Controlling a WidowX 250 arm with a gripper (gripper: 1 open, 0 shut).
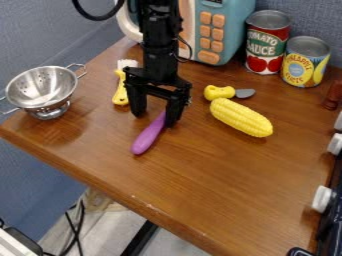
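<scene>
My black gripper (158,104) hangs low over the table, just above the upper end of a purple-handled fork lying diagonally on the wood. Its two fingers stand apart on either side of that end; whether they touch it I cannot tell. A yellow brush (119,93) with a white head lies behind the gripper to the left, partly hidden. A yellow corn cob (241,117) lies to the right, below a yellow-handled tool (219,92).
A steel colander (40,88) sits at the table's left edge. Two cans (266,43) and a teal microwave (213,25) stand at the back, with a black stove (329,210) at the right edge. The front of the table (201,190) is clear.
</scene>
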